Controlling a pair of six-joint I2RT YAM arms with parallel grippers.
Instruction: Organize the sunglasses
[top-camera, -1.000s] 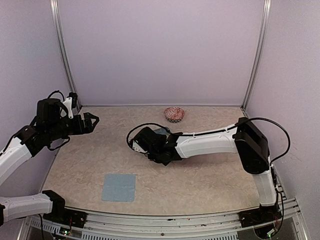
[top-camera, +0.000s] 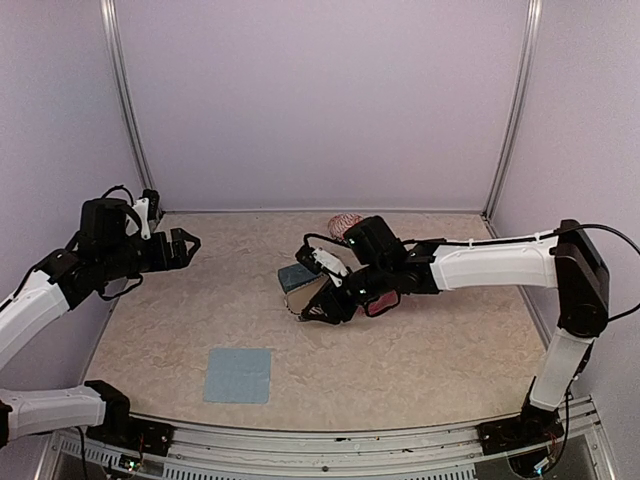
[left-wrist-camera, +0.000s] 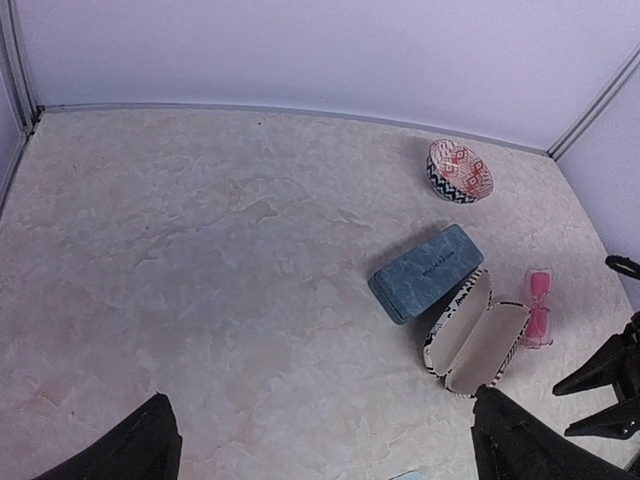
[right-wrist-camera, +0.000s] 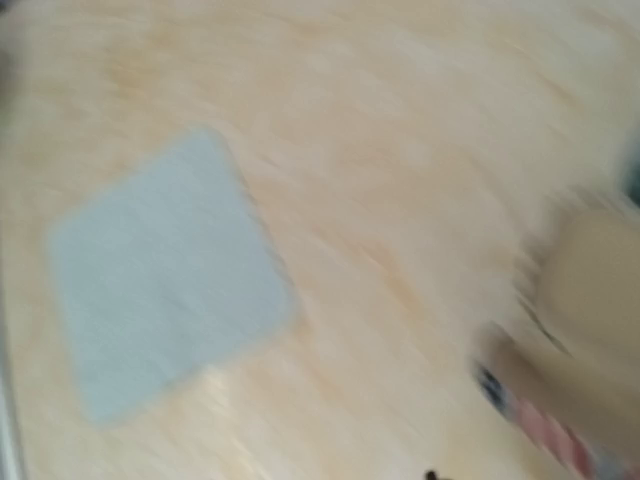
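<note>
Pink glasses (left-wrist-camera: 538, 307) lie flat on the table in the left wrist view, to the right of the open glasses case (left-wrist-camera: 496, 345) with its patterned outside. The case looks empty. A light blue cloth (top-camera: 238, 375) is spread near the front left. My right gripper is open, its fingers apart with nothing between them; in the top view it covers part of the case. At the left side my left gripper (top-camera: 191, 246) hangs open and empty, well away from the glasses and case.
A dark blue box (left-wrist-camera: 428, 272) lies against the case's far side. The red-and-white patterned bowl (left-wrist-camera: 460, 170) stands at the back. Bare table stretches over the left and the front right. Walls bound the back and sides.
My right arm swung to the right, uncovering part of the case. The left arm has barely shifted. Case, glasses and cloth look unmoved.
</note>
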